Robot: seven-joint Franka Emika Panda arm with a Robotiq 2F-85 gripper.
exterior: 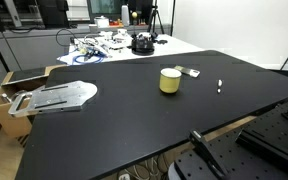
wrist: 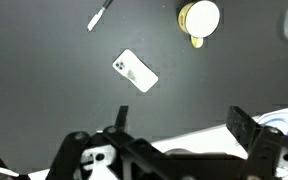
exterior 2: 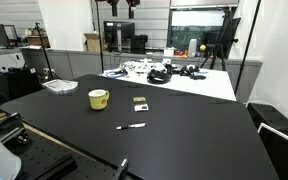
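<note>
A yellow mug [exterior: 170, 81] stands upright on the black table, and the wrist view shows the same mug [wrist: 199, 18] from above near the top edge. Behind it lies a small white and yellow-green flat item [exterior 2: 140, 103], seen in the wrist view as a white rectangular item [wrist: 135, 70]. A marker or pen [exterior 2: 131, 126] rests by itself on the table; part of this pen [wrist: 99, 14] shows at the top of the wrist view. My gripper is open high above the table, its fingers far apart and nothing between them.
A silver tray-like piece [exterior: 61, 97] lies toward the table's left in exterior view 1. Cables and equipment [exterior 2: 162, 72] crowd a white table at the back. Much of the black table [exterior 2: 199, 130] is bare.
</note>
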